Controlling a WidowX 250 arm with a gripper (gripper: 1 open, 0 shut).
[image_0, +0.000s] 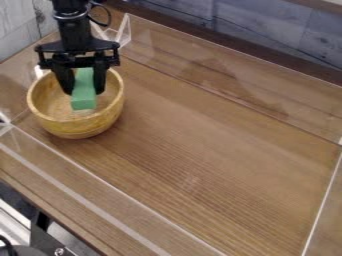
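Note:
My black gripper (83, 70) hangs from the top left, shut on the upper part of a green object (84, 93) that stands upright over a round wooden bowl (83, 124) at the left. The object's lower end is inside the bowl's rim; whether it touches the bottom cannot be told.
The wooden table (214, 150) is clear across the middle and right, with pale tape lines along its edges. A dark area with some hardware lies beyond the edge at the bottom left.

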